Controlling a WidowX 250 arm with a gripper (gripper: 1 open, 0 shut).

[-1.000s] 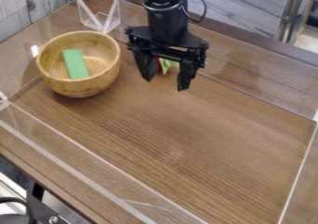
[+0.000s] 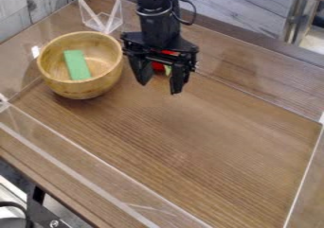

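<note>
My black arm stands at the top centre of the camera view, with the gripper (image 2: 159,69) low over the wooden table. Whether it is open or shut is hard to tell. Just behind it is a small red object (image 2: 164,55), partly hidden by the arm. A wooden bowl (image 2: 106,85) sits to the left, holding a green block (image 2: 74,66).
The wooden table (image 2: 190,166) is clear across its front and right. A pale wall (image 2: 32,14) runs along the back left, and a pale ledge juts in at the top right.
The arm has shifted slightly, now hiding less of the red object just behind it. The bowl and green block have not visibly moved.
</note>
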